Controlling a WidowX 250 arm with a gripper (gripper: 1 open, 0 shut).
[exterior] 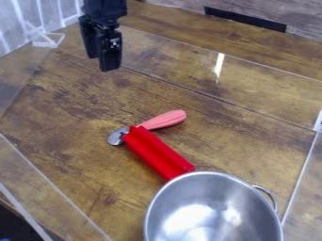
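Observation:
My black gripper (104, 62) hangs high at the upper left, its fingers open and pointing down over the wooden table, with nothing seen between them. Lower in the middle lie a red cylinder (156, 152) and, beside its upper end, a tool with a pink handle (165, 120) and a small metal head (119, 136), partly hidden by the cylinder. A steel pot (214, 212) sits at the bottom right, cut off by the frame edge.
The wooden surface (239, 113) is clear in the upper middle and at the left. Clear plastic edges (43, 40) stand at the upper left, with more strips along the sides.

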